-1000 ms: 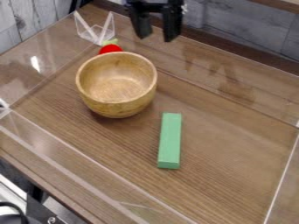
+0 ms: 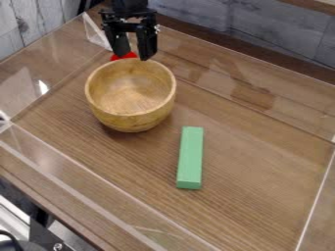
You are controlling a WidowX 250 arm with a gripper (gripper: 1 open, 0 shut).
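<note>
A black gripper is at the top of the view, just behind the rim of a wooden bowl, over a small red object that it partly hides. Whether its fingers are open is hard to make out. A green bar lies on the table right of and in front of the bowl.
The wooden table is clear on the right and at the front. A pale, thin-lined object stands behind the red object, partly hidden by the gripper. The table's edge runs along the lower left.
The gripper has moved left and is now over the red object, covering much of it and the pale object. The bowl and green bar have not moved.
</note>
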